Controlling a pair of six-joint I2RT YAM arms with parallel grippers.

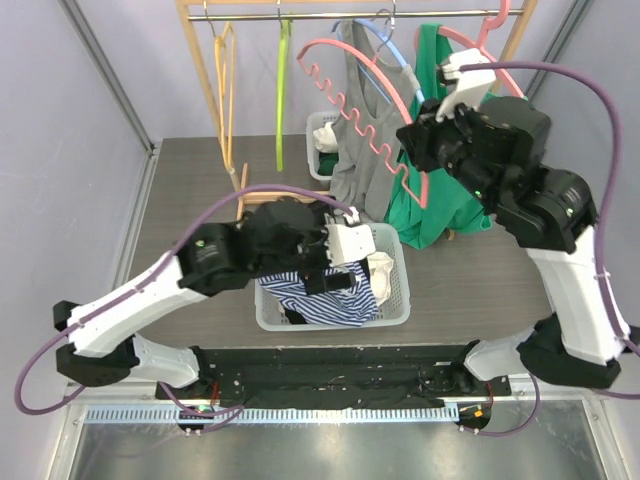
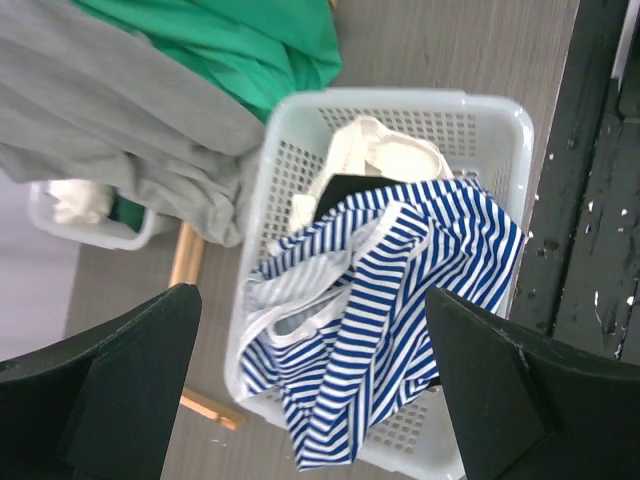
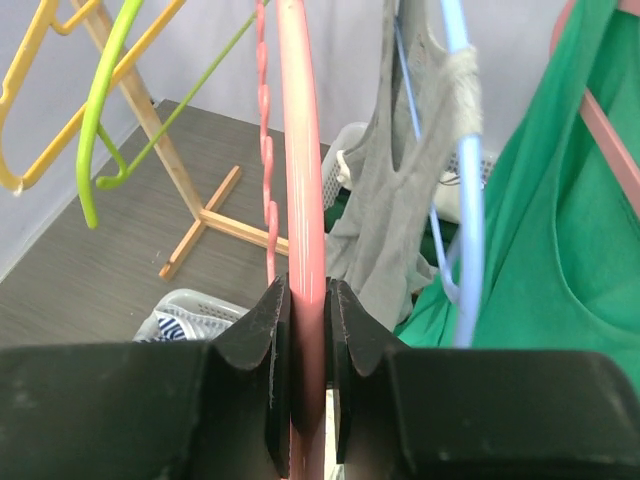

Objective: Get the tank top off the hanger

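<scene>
The blue-and-white striped tank top lies crumpled in the white basket, off any hanger. Above it, my left gripper is spread wide with nothing between its fingers; in the top view its arm covers part of the cloth. My right gripper is shut on a bare pink hanger, raised near the rack at the right. The hanger's wavy lower bar shows in the top view, and no garment hangs on it.
On the rail hang a yellow hanger, a green hanger, a grey tank top on a blue hanger and a green tank top on another pink hanger. A second basket stands behind.
</scene>
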